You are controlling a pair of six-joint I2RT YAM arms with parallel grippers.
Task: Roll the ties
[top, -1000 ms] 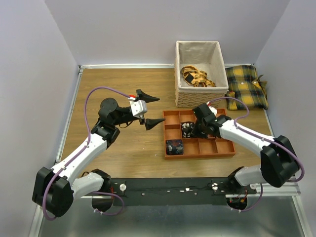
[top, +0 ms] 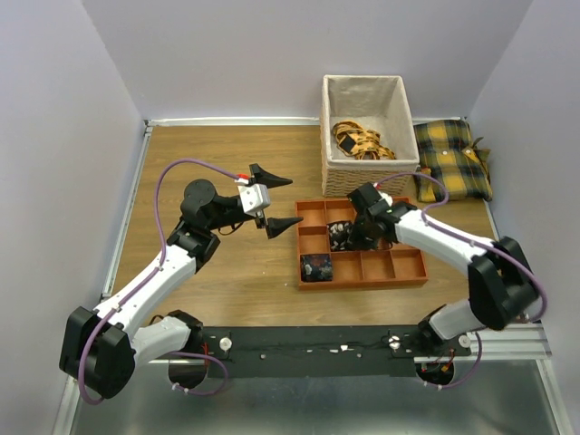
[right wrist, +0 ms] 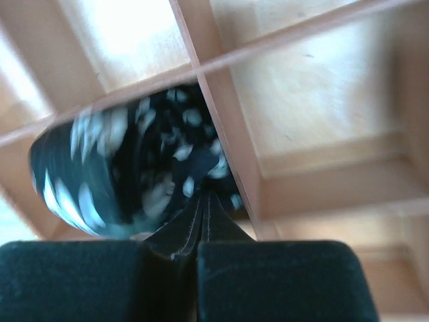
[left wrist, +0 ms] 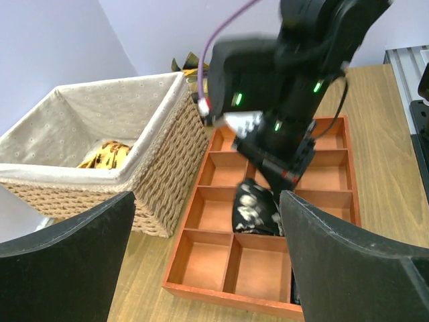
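An orange compartment tray (top: 391, 270) holds two dark patterned rolled ties: one (top: 315, 266) in the lower-left cell, one (top: 339, 235) in a middle cell. My right gripper (top: 361, 241) is down over the middle tie; in the right wrist view its fingertips (right wrist: 201, 225) meet just at that tie (right wrist: 107, 168), and whether anything sits between them is unclear. My left gripper (top: 285, 201) stands open and empty, left of the tray.
A wicker basket (top: 335, 172) with yellow-black ties (top: 361, 140) stands behind the tray. A folded yellow plaid cloth (top: 453, 163) lies right of it. Bare wood is free to the left.
The tray has shifted slightly leftward since a second ago. The right arm has moved and is blurred now; the left arm has stayed still.
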